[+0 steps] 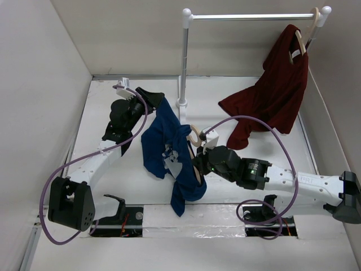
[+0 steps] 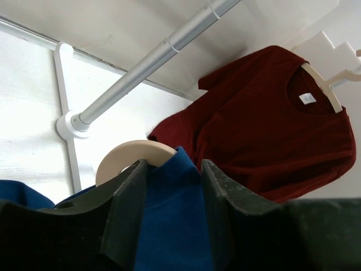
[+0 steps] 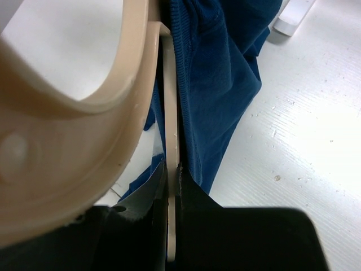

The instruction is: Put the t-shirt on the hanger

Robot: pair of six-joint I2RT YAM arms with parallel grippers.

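Note:
The blue T-shirt [image 1: 163, 138] hangs crumpled in the middle, a raised corner at my left gripper [image 1: 153, 97]. In the left wrist view my left gripper has its fingers apart, with the blue cloth [image 2: 172, 220] showing between and beyond them. My right gripper [image 1: 198, 159] is shut on the wooden hanger [image 3: 171, 107], a thin bar upright in its wrist view, lying inside the shirt's collar edge. The hanger's curved hook [image 1: 194, 131] sticks out beside the shirt.
The white-and-silver rack [image 1: 254, 17] stands behind, its post [image 1: 184, 62] just beyond the blue shirt. A dark red shirt [image 1: 265, 96] hangs on a hanger at the rack's right end. The side walls are close.

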